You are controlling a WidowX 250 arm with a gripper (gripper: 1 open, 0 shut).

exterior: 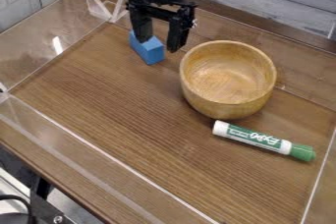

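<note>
My black gripper (160, 27) hangs at the top middle with its fingers apart, over a small blue block (147, 53) that stands on the wooden table. The gripper is open; whether its fingers touch the block is hard to tell. A wooden bowl (226, 63) sits to the right of the gripper.
A green and white marker (262, 140) lies below the bowl on the right. The wooden table (132, 149) is clear across its front and left. A clear plastic wall runs along the left edge.
</note>
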